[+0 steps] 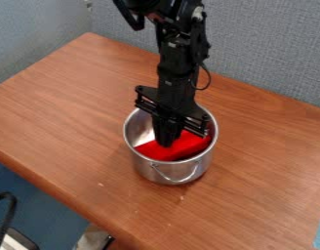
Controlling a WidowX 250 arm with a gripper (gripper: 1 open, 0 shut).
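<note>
A metal pot (171,172) with a wire handle stands on the wooden table. A red object (189,145) lies inside it. My black gripper (167,137) reaches down into the pot, over the red object, its fingers looking close together; whether anything is between them is hidden.
The wooden tabletop (65,98) is clear around the pot to left and right. A grey padded wall (273,59) stands behind. Beyond the near left edge are a blue floor and a black cable (7,215).
</note>
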